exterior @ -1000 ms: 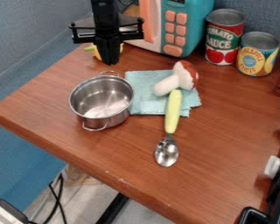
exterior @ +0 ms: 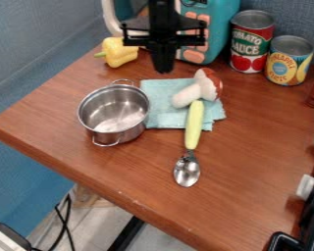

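Note:
The black gripper (exterior: 163, 61) hangs at the top middle, above the back of the table, its fingertips near the upper edge of a light blue cloth (exterior: 167, 116); whether it is open or shut is hard to make out. A yellow object (exterior: 117, 53) sits to its left. A steel pot (exterior: 113, 116) stands on the left of the cloth. A toy mushroom (exterior: 196, 91) lies on the cloth, with a spoon (exterior: 188, 157) with a pale yellow handle below it.
A teal toy microwave (exterior: 215, 27), a tomato sauce can (exterior: 250, 44) and another can (exterior: 288, 64) line the back. A black appliance (exterior: 306, 211) is at the right edge. The front of the wooden table (exterior: 121, 176) is clear.
The gripper has moved right, from over the yellow object to above the cloth's upper edge, leaving the yellow object in view on the left.

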